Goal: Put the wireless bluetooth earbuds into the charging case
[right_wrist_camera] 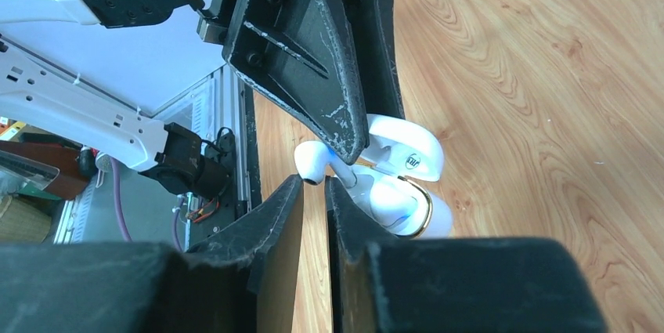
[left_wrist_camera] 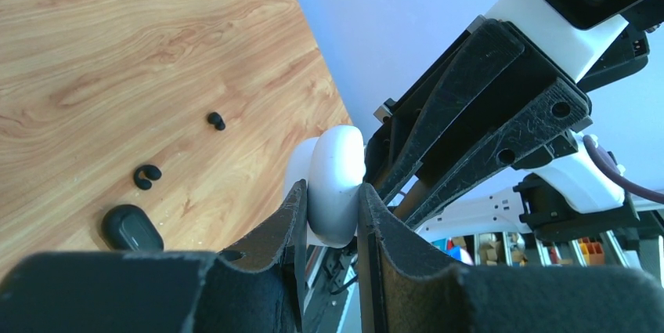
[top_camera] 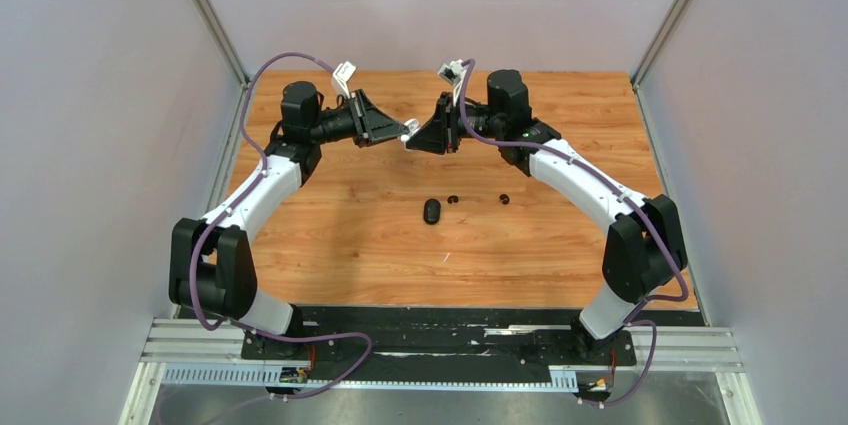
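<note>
Above the table, the white charging case [right_wrist_camera: 440, 219] is held by my left gripper [top_camera: 404, 132], which is shut on it. In the right wrist view the case's lid [right_wrist_camera: 407, 145] is raised. A white earbud [right_wrist_camera: 312, 159] juts from the case, its slim stem running to the case's opening. Just short of the bud's head are the tips of my right gripper, part open with a visible gap. Whether a fingertip touches the bud, I cannot tell. Seen from the left wrist, the case [left_wrist_camera: 337, 184] hides the earbud and the right fingertips.
Lower on the wooden table [top_camera: 330, 245] lie a black oval case [top_camera: 432, 211] and two small black earbuds, one close to it [top_camera: 453, 199] and one farther right [top_camera: 504, 199]. Both grippers are very close together at the white case. Much of the table is clear.
</note>
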